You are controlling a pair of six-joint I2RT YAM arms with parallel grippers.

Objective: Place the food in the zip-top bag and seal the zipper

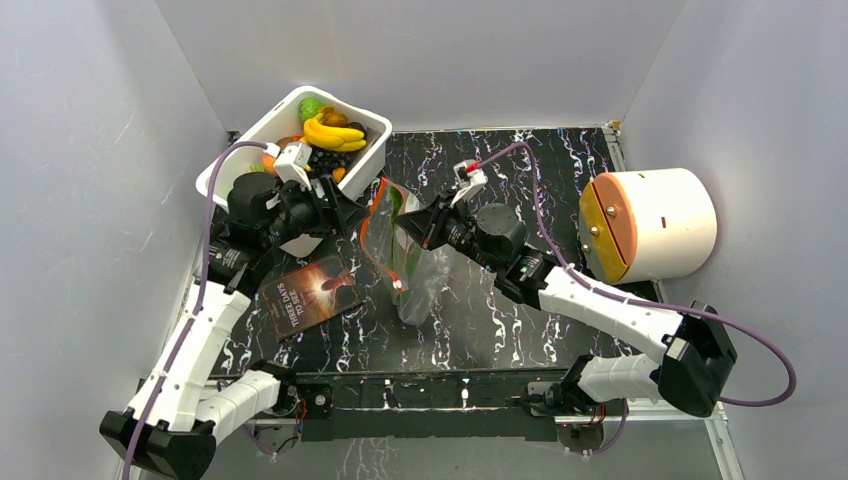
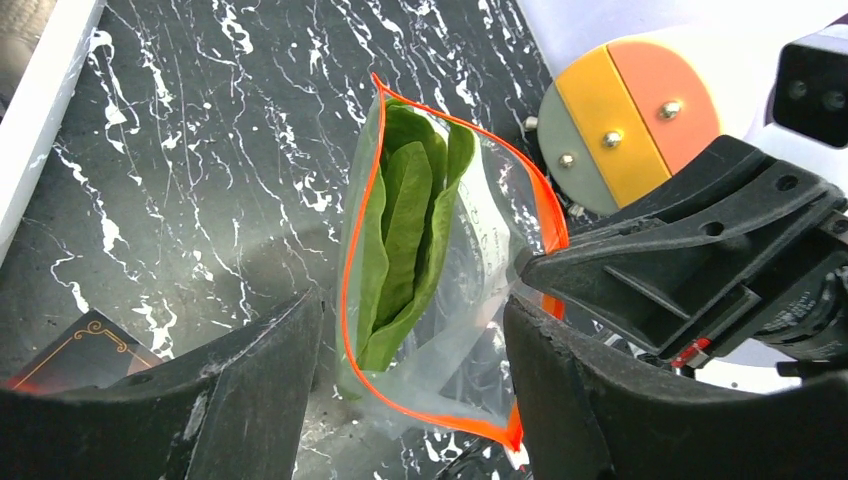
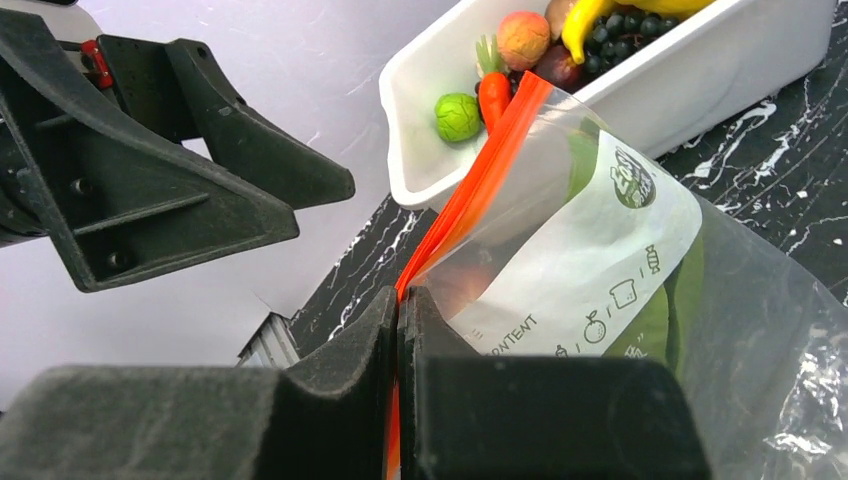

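A clear zip top bag [image 1: 420,280] with an orange zipper stands mid-table, its mouth gaping, green leafy food [image 2: 405,230] inside. My right gripper is shut on one side of the bag's orange rim; in the top view it is right of the mouth. My left gripper hangs open over the bag's mouth in its wrist view, left of the bag in the top view [image 1: 350,208], nothing between its fingers. The right wrist view shows the bag's printed white label [image 3: 600,260].
A white bin [image 1: 225,170] of assorted produce stands back left. A book [image 1: 310,300] lies front left. A cream cylinder [image 1: 665,225] with coloured panels sits at the right. The table front right of the bag is clear.
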